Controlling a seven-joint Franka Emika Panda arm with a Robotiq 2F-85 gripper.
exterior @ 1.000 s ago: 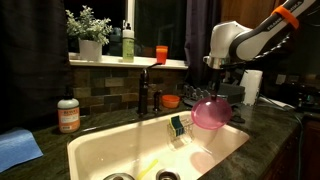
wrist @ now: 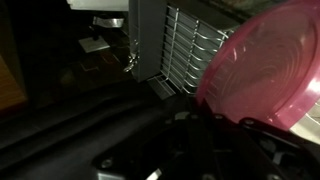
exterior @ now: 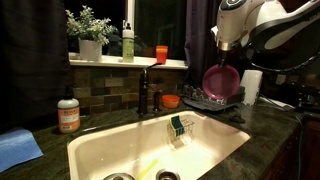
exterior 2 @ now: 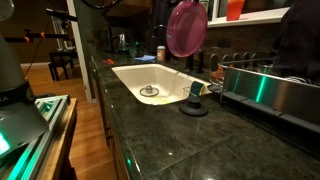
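Observation:
A pink, round, plate-like dish (exterior: 221, 81) hangs in the air over the right end of the white sink, held by my gripper (exterior: 220, 62). In exterior view 2 the pink dish (exterior 2: 187, 27) is tilted nearly upright at the top of the frame. The wrist view shows the dish (wrist: 265, 75) filling the right side, its rim between the fingers of my gripper. The fingers are shut on that rim. What lies behind the dish is partly hidden.
The white sink (exterior: 110, 150) holds a small caddy (exterior: 180, 126) with a sponge. A metal dish rack (exterior 2: 275, 88) stands on the dark counter (exterior 2: 205, 145) beside the sink. A soap bottle (exterior: 68, 112), an orange bowl (exterior: 170, 101) and the faucet (exterior: 143, 95) are nearby.
The pink dish has risen with my gripper from low over the sink, shifting slightly right and up, toward the dish rack side. The sink and counter items stay put.

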